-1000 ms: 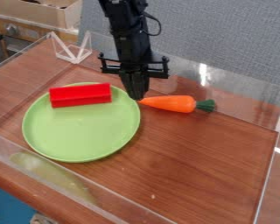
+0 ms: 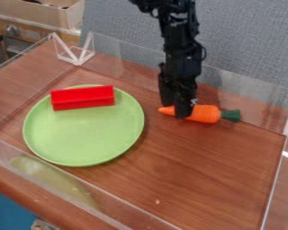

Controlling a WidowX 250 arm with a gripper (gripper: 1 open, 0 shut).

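My black gripper (image 2: 180,106) is down over an orange toy carrot (image 2: 204,114) with a green top, near the back of the wooden table, its fingertips at the carrot's left part. Whether the fingers are closed on it I cannot tell. A green plate (image 2: 84,139) lies to the left, with a red block (image 2: 83,98) on its back part.
Clear low walls edge the table (image 2: 171,184), with white brackets (image 2: 75,52) at the back left corner. The front right of the table is bare. A pale elongated shape (image 2: 57,180) lies along the front left edge.
My gripper has turned and moved down and right onto the carrot. The carrot has shifted slightly right and down, its green end now further to the right.
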